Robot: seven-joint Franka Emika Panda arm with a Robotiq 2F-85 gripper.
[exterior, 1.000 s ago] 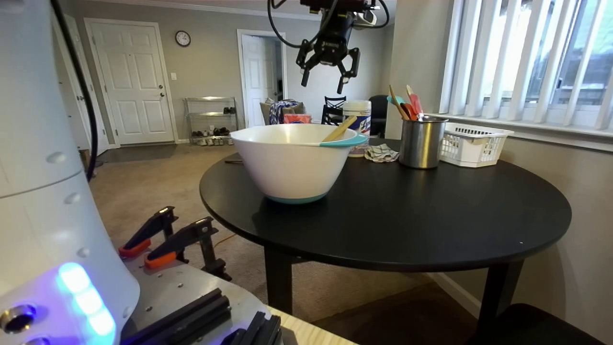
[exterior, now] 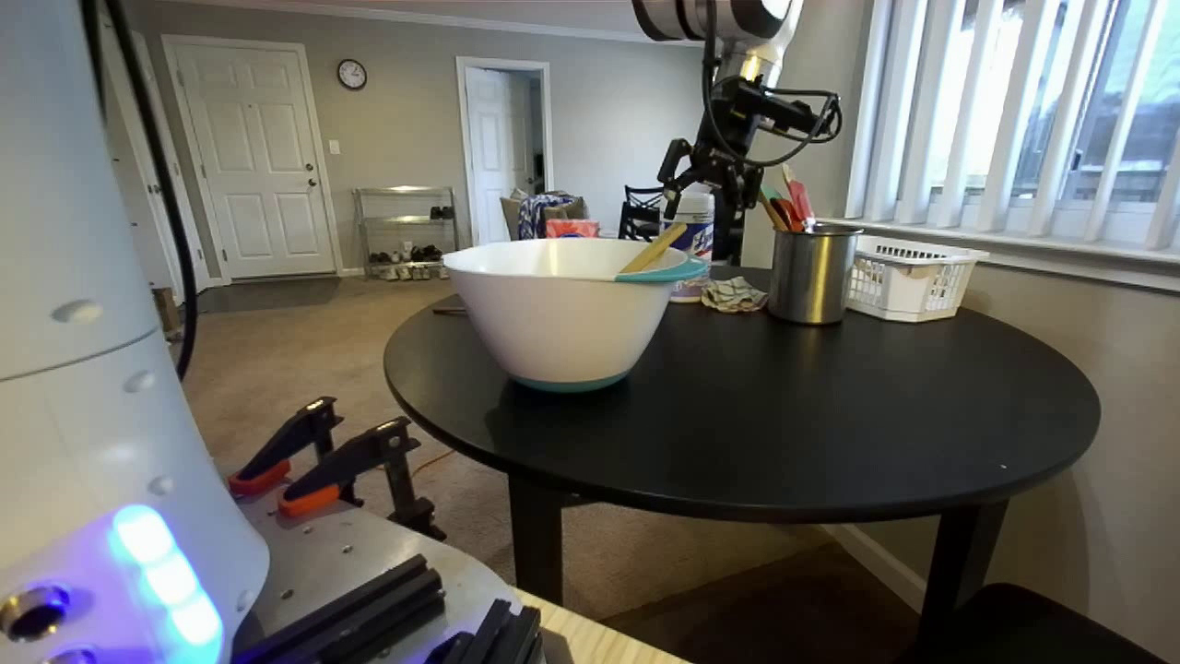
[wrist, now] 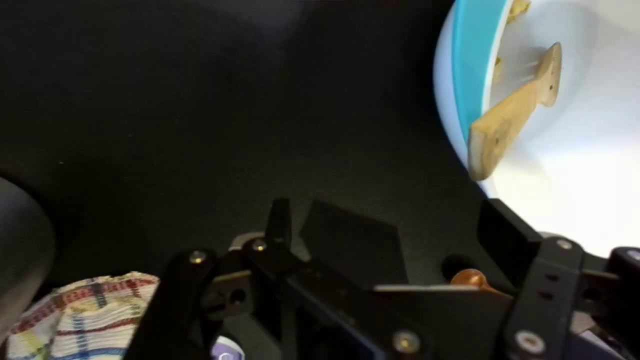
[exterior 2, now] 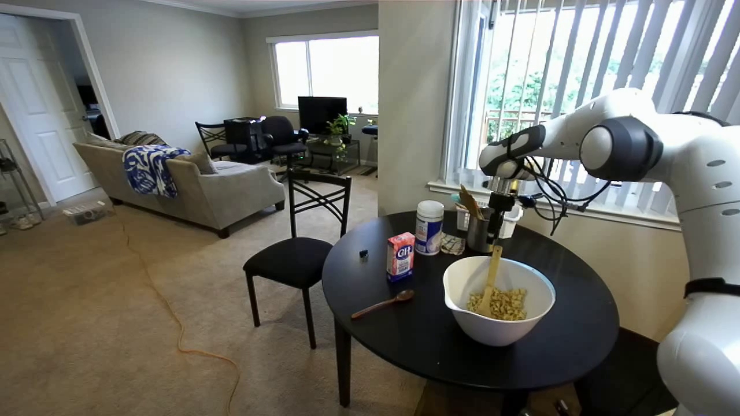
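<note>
My gripper (exterior: pixel 697 221) hangs above the table behind the white mixing bowl (exterior: pixel 564 310), its fingers open. In the wrist view the fingers (wrist: pixel 280 219) are spread apart with dark tabletop and the end of a brown wooden spoon visible between them. The bowl has a teal handle (wrist: pixel 477 54) and holds light, lumpy food (exterior 2: pixel 510 305). A pale wooden utensil (wrist: pixel 501 132) leans in the bowl, its handle end sticking out over the rim. That handle end lies ahead of and above the right finger in the wrist image, apart from it.
A steel utensil pot (exterior: pixel 815 277) stands near a white basket (exterior: pixel 913 277). Around the table's far side are a white canister (exterior 2: pixel 429 229), a checked cloth (wrist: pixel 99 318), a red box (exterior 2: pixel 400 256) and a brown wooden spoon (exterior 2: pixel 381 304). Tabletop right of the bowl (exterior: pixel 874 398) is clear.
My gripper has come down and to the right in exterior view 1, and turned; it now partly overlaps the canister. The bowl and the utensil in it have not moved.
</note>
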